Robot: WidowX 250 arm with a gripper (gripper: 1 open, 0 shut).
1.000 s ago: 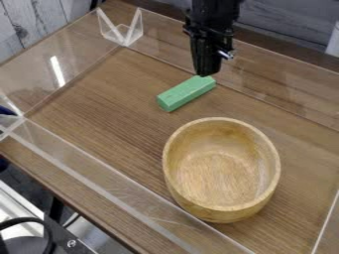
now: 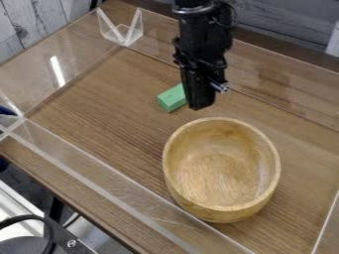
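My gripper [image 2: 200,97] hangs in the upper middle, shut, with nothing visible between its fingers. Just behind and left of its tip lies a green block [image 2: 172,98] on the wooden surface, partly covered by the gripper. A large round wooden bowl [image 2: 219,196] sits in the lower middle, in front of the gripper.
Clear plastic edging runs along the left and lower left of the board [image 2: 93,129]. A clear angular piece [image 2: 121,30] stands at the top left. Black cables lie at the bottom left corner. The board is free on both sides of the bowl.
The gripper has come down and toward the front, over the green block's right part, hiding more of it. The bowl is where it was.
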